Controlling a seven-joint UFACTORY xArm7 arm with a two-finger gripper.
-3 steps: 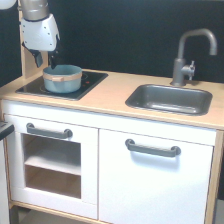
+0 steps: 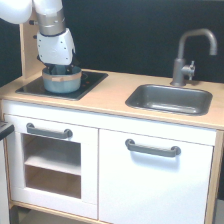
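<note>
On the black hob at the left of the counter stands a blue-grey pot (image 2: 62, 85). My gripper (image 2: 61, 70) is right over it, with its dark fingers down at the pot's opening. The fingertips are small and partly hidden against the pot, so whether the fingers are open or shut cannot be made out, nor whether they touch the pot's wall.
The black hob (image 2: 93, 83) is set in the wooden worktop (image 2: 115, 88). To the right are a metal sink (image 2: 170, 98) and a tall tap (image 2: 181, 62). Below are a white door with a grey handle (image 2: 152, 149) and an open-fronted oven compartment (image 2: 52, 168).
My gripper has moved right and down, from above and left of the pot to right over its opening. The pot looks to be in about the same place.
</note>
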